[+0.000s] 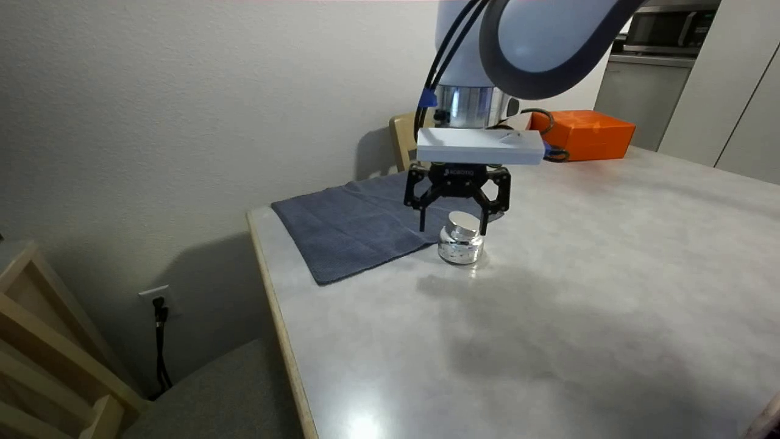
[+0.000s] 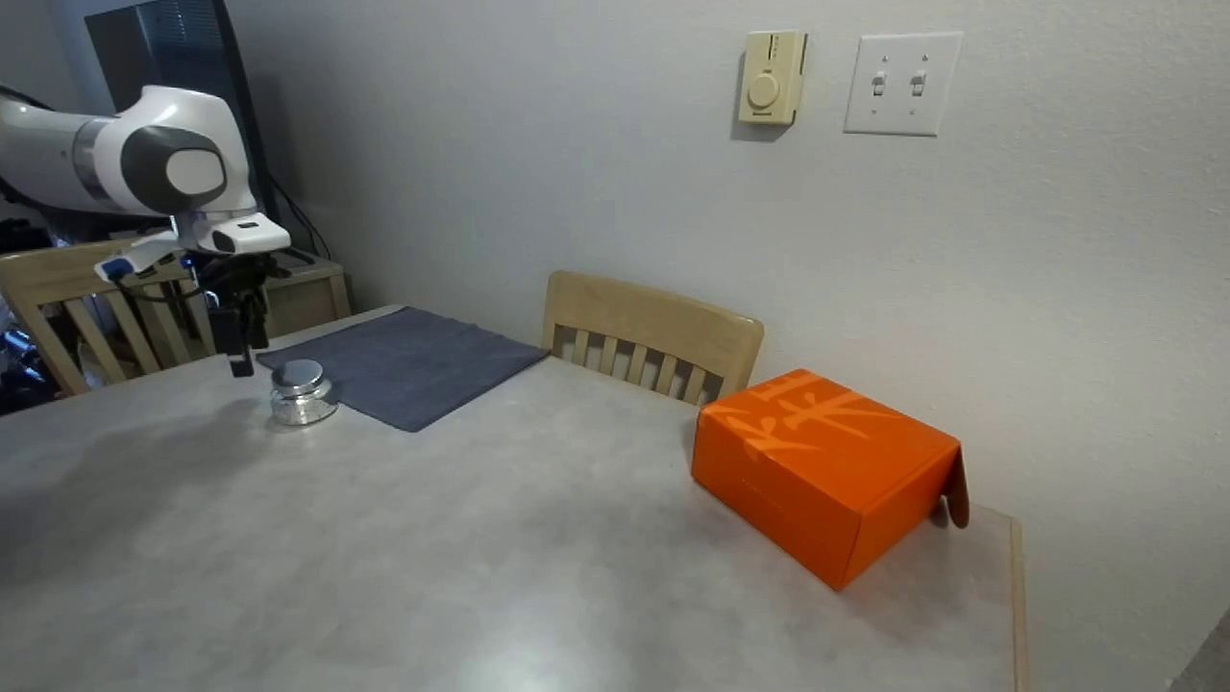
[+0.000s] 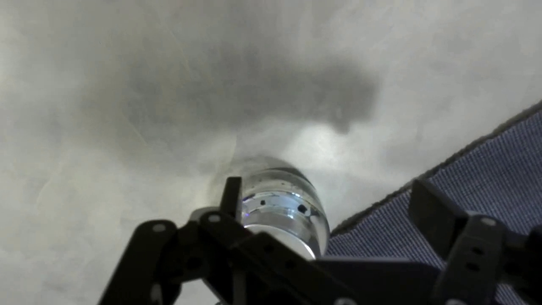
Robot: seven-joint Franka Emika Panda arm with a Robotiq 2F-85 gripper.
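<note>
A small silver jar (image 1: 460, 249) with a shiny lid stands upright on the table, close to the edge of a blue-grey cloth (image 1: 351, 228). My gripper (image 1: 453, 228) is open above and behind it, its fingers spread wide with nothing held. In the wrist view the jar (image 3: 289, 208) shows beside the left finger, partly covered by it, while the right finger (image 3: 437, 213) hangs over the cloth (image 3: 498, 167). From the second exterior view, the gripper (image 2: 240, 352) is to the left of the jar (image 2: 302, 398), its fingertips about level with the lid.
An orange box (image 2: 824, 461) sits at the far end of the table, near the wall. A wooden chair (image 2: 651, 329) stands against the table's wall side. Much of the grey tabletop (image 2: 461, 542) is bare.
</note>
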